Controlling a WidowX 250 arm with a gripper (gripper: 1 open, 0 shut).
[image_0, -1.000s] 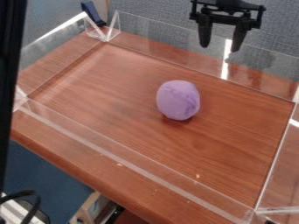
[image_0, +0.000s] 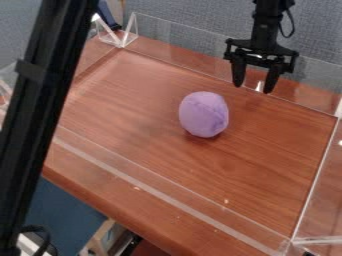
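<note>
A lilac ball-like object rests near the middle of the wooden board, inside clear low walls. My black gripper hangs at the back right, over the rear clear wall, above and behind the ball and apart from it. Its two fingers are spread open, with nothing seen held between them.
Clear plastic walls border the board on its sides. A large black shape fills the left edge of the view, hiding part of the board. Most of the board around the ball is bare.
The gripper has moved lower, with more of its arm now in view. The black shape on the left covers more of the view. The lilac object has stayed put.
</note>
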